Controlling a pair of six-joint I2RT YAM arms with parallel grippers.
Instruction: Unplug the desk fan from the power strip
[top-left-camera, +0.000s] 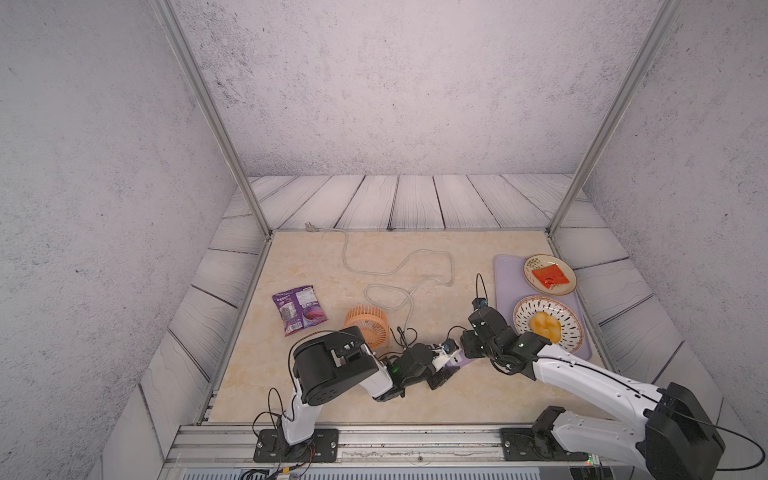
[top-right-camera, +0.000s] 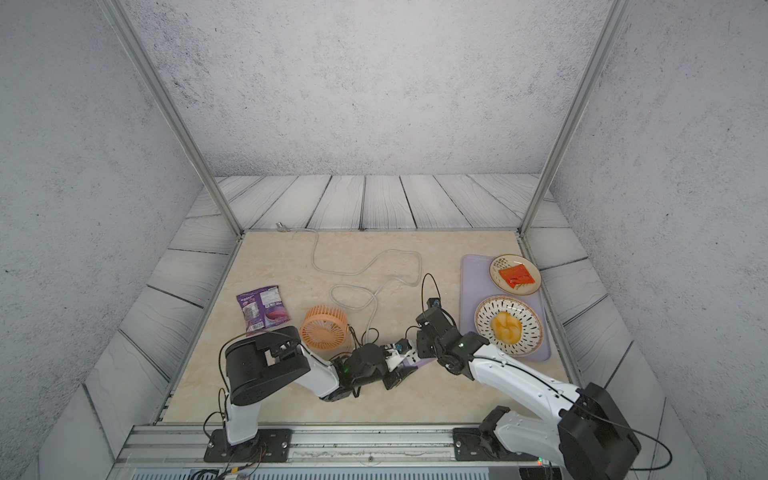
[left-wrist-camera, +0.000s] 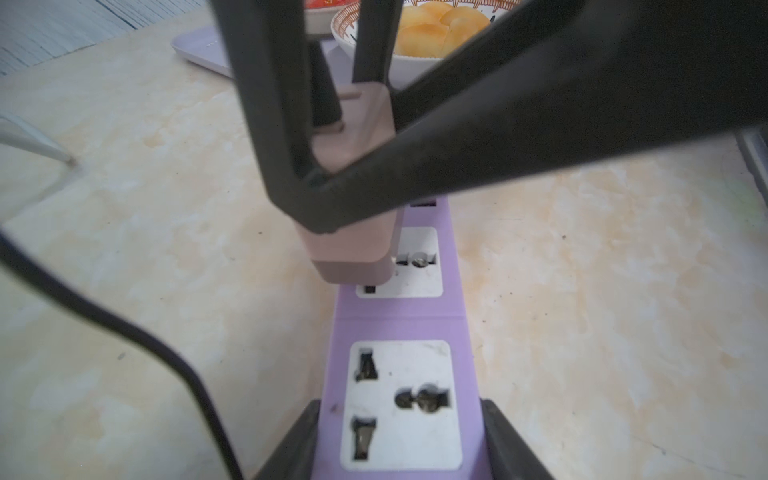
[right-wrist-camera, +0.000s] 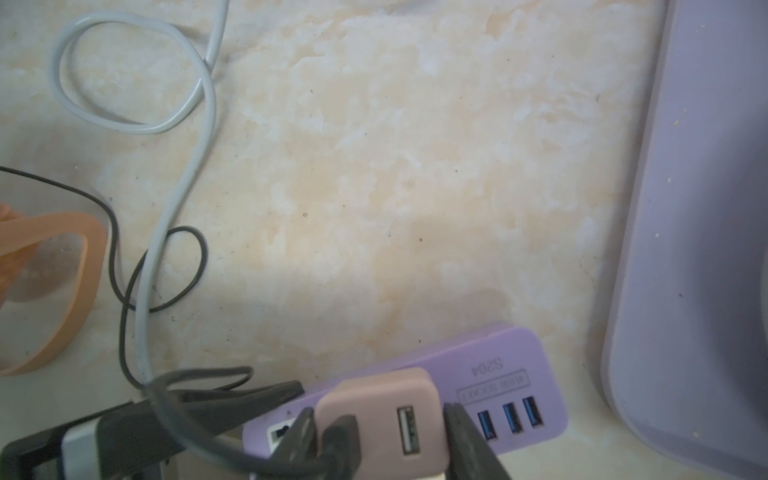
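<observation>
The purple power strip (right-wrist-camera: 512, 352) lies flat on the table near its front. My left gripper is shut on the strip's near end, one finger on each side. A pink adapter plug (left-wrist-camera: 352, 240) is over the strip, tilted and overlapping its far-side edge. My right gripper has its fingers against both sides of that plug. Socket holes show beside and below the plug; its prongs are hidden, and I cannot tell whether it touches the strip. The orange desk fan (top-left-camera: 367, 325) stands left, behind my left arm.
A lilac tray (top-left-camera: 507, 276) with two plates of food is at the right. A purple snack bag (top-left-camera: 299, 309) lies at the left. The strip's white cable (top-left-camera: 389, 268) winds over the back, and a thin black cord (right-wrist-camera: 117, 240) curls by the fan. The back right centre is bare.
</observation>
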